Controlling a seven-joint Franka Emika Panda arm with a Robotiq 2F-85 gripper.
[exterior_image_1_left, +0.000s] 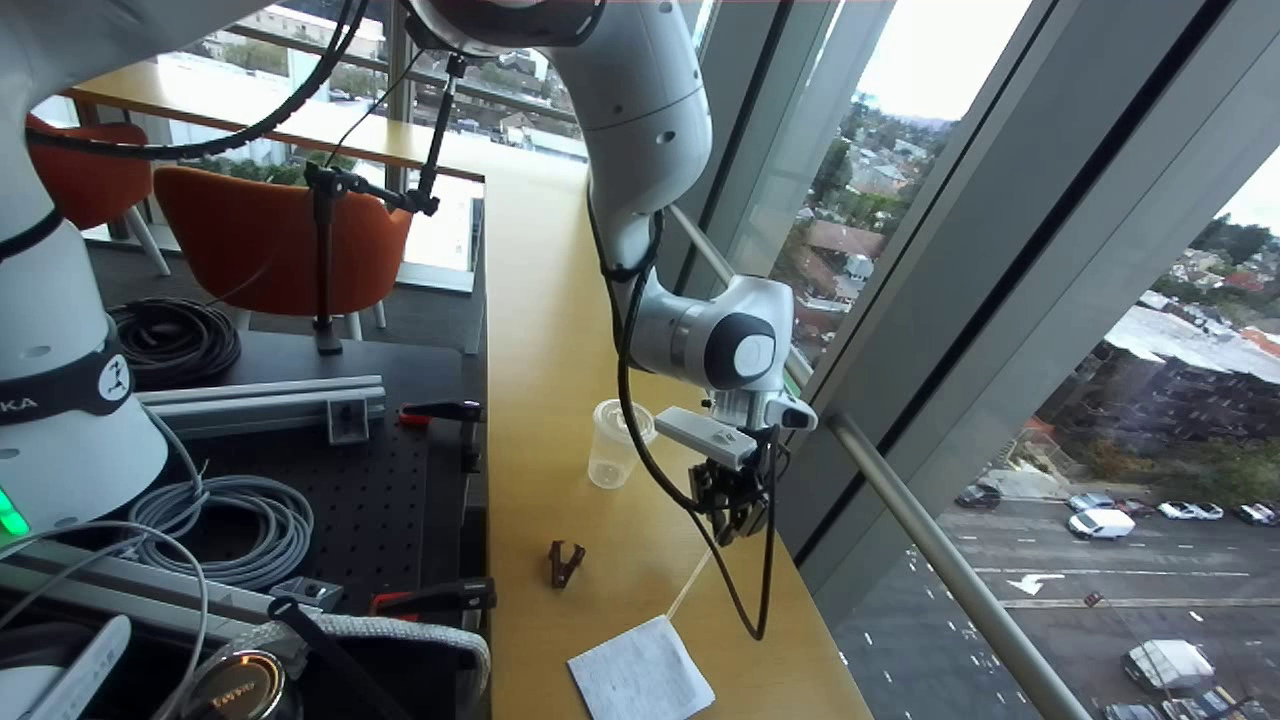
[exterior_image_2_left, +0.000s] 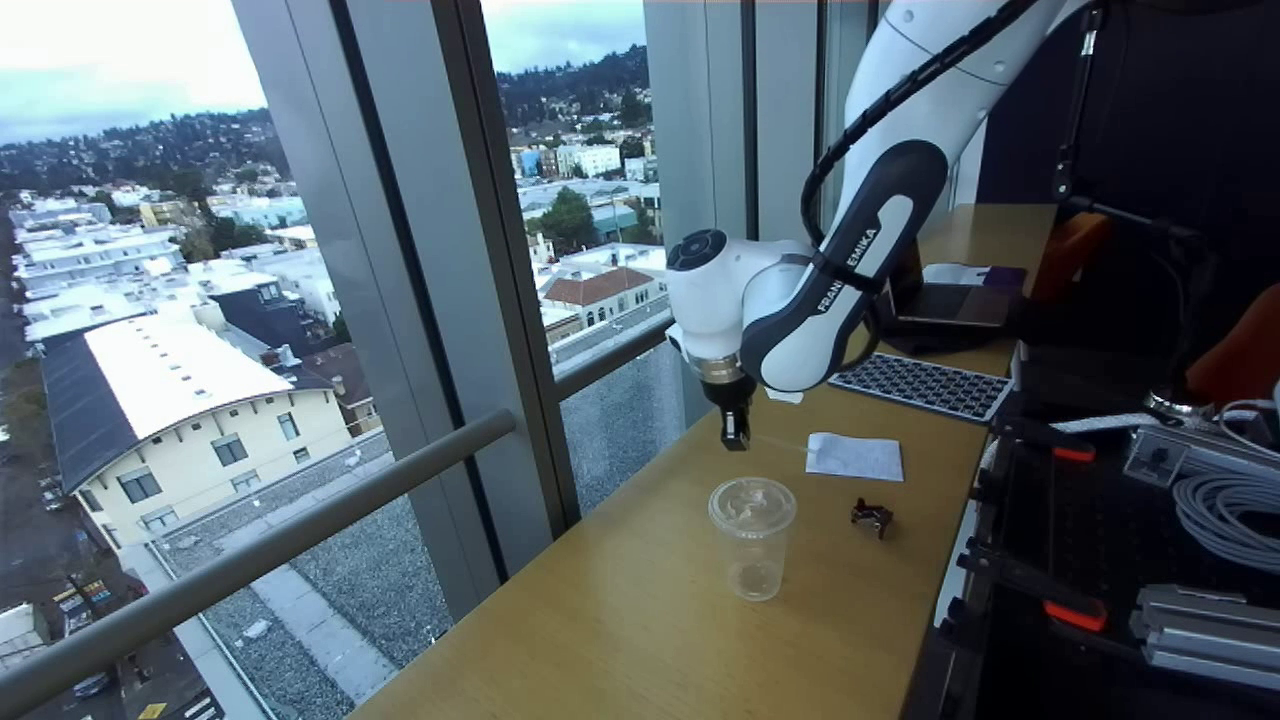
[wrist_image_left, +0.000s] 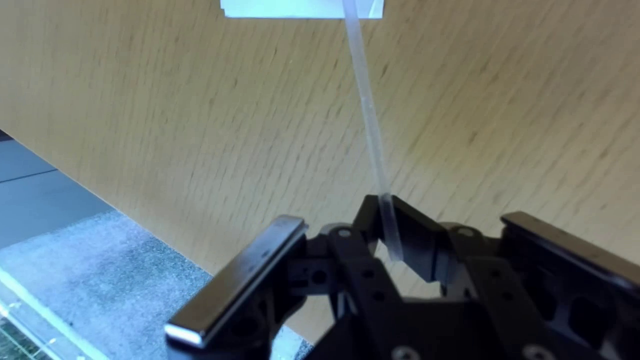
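My gripper is shut on one end of a thin translucent straw (wrist_image_left: 367, 102), which stretches away from the fingers toward a white paper (wrist_image_left: 300, 7). In exterior view 1 the straw (exterior_image_1_left: 689, 584) slants from the gripper (exterior_image_1_left: 729, 528) down to the edge of the paper (exterior_image_1_left: 644, 672); whether its far end touches the paper cannot be told. A clear plastic cup (exterior_image_2_left: 756, 558) with a lid stands upright on the table, apart from the gripper (exterior_image_2_left: 735, 442).
A dark brown clip (exterior_image_1_left: 563, 564) lies on the table between cup and paper. A keyboard (exterior_image_2_left: 924, 384) and laptop (exterior_image_2_left: 956, 302) sit farther along. The metal rail (exterior_image_1_left: 948, 564) and windows border one side. Open table surrounds the cup.
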